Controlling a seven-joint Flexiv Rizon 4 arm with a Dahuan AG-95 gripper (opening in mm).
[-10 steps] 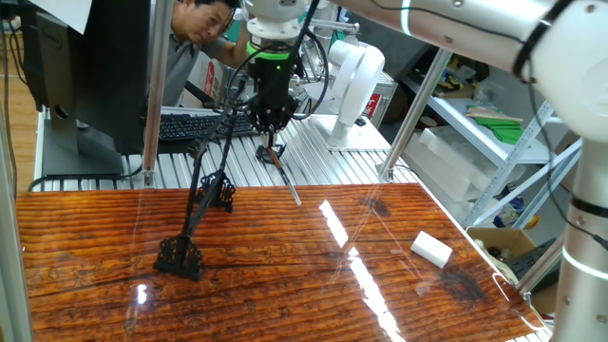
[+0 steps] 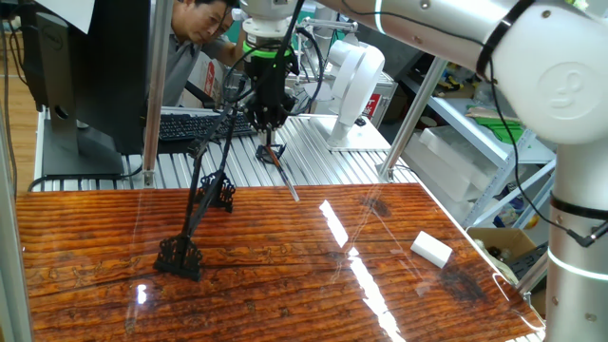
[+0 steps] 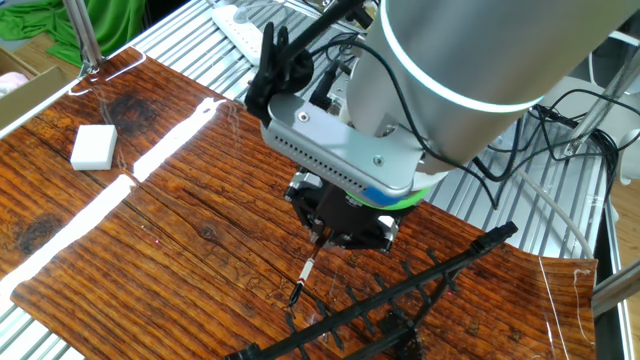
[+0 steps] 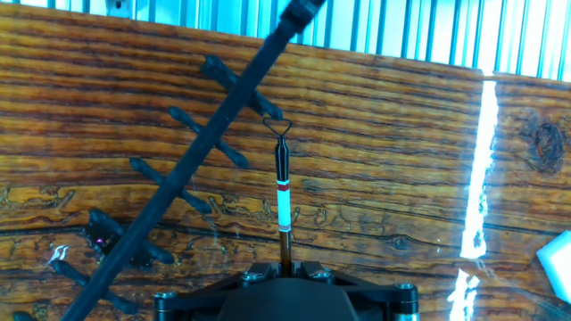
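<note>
My gripper is shut on a slim brush-like stick (image 4: 284,207), which has a white band, red rings and a black end with a small cord loop (image 4: 277,127). In exterior view 2 the stick (image 3: 303,277) slants down from the gripper (image 3: 324,237), its looped end towards the black rack (image 3: 375,302). That rack, a long bar with several pairs of pegs, crosses the left of the wrist view, and the loop appears close beside one peg (image 4: 268,107). Whether they touch, I cannot tell. The far end of the stick is hidden by the gripper.
A white block (image 2: 431,249) lies on the right of the glossy wooden board (image 2: 275,285). Behind the board are a monitor (image 2: 81,85), a keyboard (image 2: 195,126) and a white fan (image 2: 356,85). A person (image 2: 195,43) sits beyond. The middle of the board is clear.
In exterior view 1 the upper arm and elbow have shifted left. The gripper and stick have moved only very slightly left; the rack and block have stayed put.
</note>
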